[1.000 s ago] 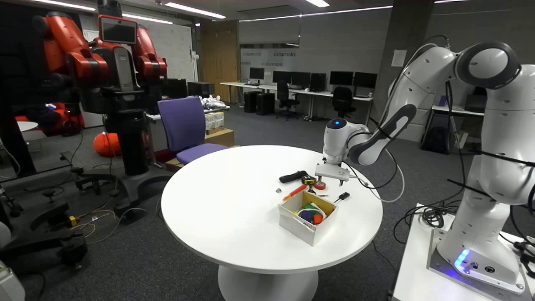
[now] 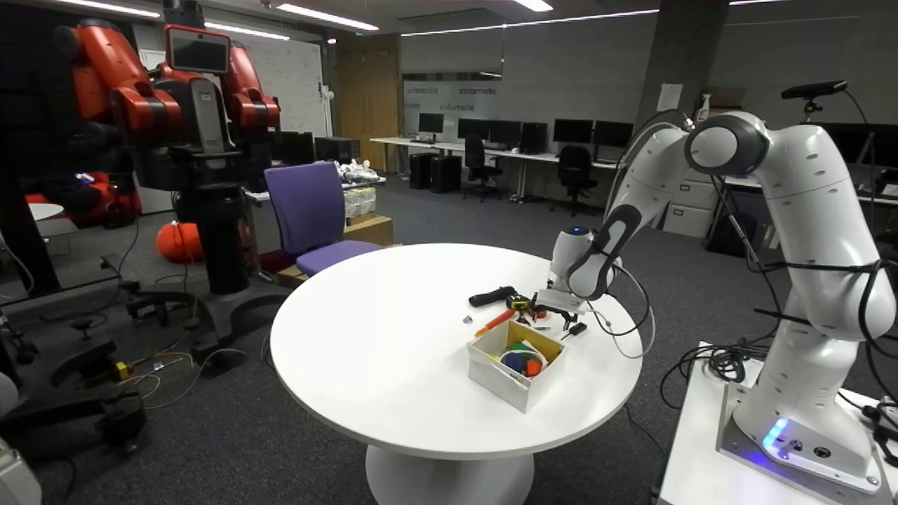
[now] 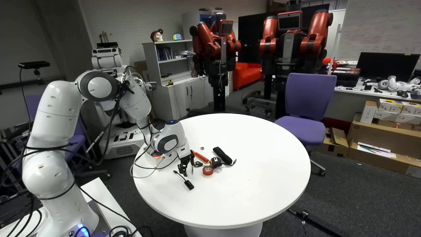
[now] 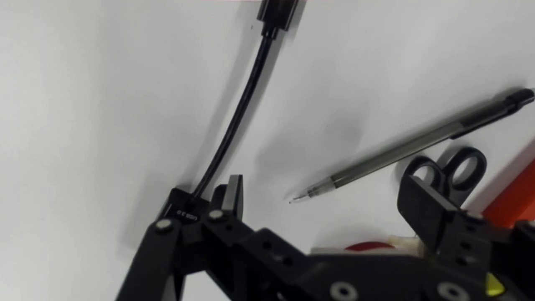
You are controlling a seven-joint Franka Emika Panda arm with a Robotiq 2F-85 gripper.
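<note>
My gripper stands open low over the white table, its fingers wide apart and nothing held between them. Beyond and between the fingertips, in the wrist view, lies a grey mechanical pencil (image 4: 401,150), its tip pointing left. A small pair of black-handled scissors (image 4: 466,173) shows by the right finger, which partly covers it. Near the left finger rests a black USB adapter (image 4: 183,203) with a short cable. In exterior view 2 the gripper (image 3: 186,165) is beside a roll of red tape (image 3: 208,170).
An orange screwdriver (image 3: 200,156), a tape measure (image 3: 215,162) and a black case (image 3: 222,155) lie close together. A white open box (image 2: 497,377) with coloured items stands near the gripper. Much of the round table (image 2: 362,337) is bare.
My arm has come down and the gripper is now lower, close to the tabletop among the small objects. The box and the tools have not visibly moved.
</note>
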